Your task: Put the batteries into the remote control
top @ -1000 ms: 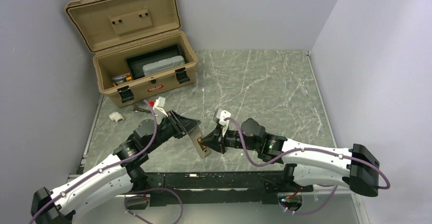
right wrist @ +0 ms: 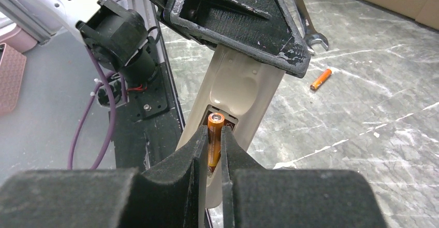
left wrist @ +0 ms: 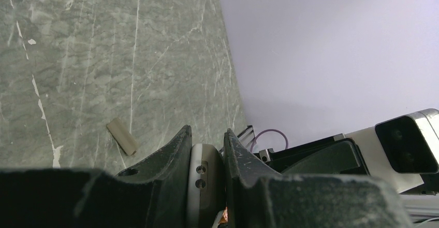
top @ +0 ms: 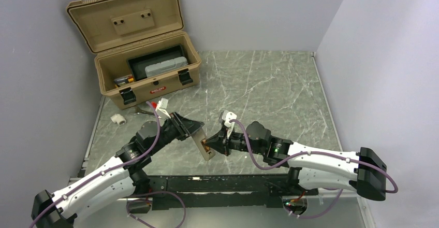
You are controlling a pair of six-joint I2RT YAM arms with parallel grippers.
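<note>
The remote control (right wrist: 233, 88) hangs back-up, battery bay open, with my left gripper shut on its end; the top view shows it tilted (top: 199, 142). My right gripper is shut on an orange battery (right wrist: 215, 134) at the bay, held lengthwise along it; whether it is seated is unclear. A loose orange battery (right wrist: 321, 79) lies on the table in the right wrist view. A small tan piece (left wrist: 122, 136), perhaps the cover, lies on the table in the left wrist view.
An open tan toolbox (top: 140, 90) stands at the back left. Wrenches (right wrist: 309, 31) and a white object (top: 118, 118) lie near it. The right and back of the marble table are otherwise clear.
My right arm has shifted very slightly; otherwise the top views look the same.
</note>
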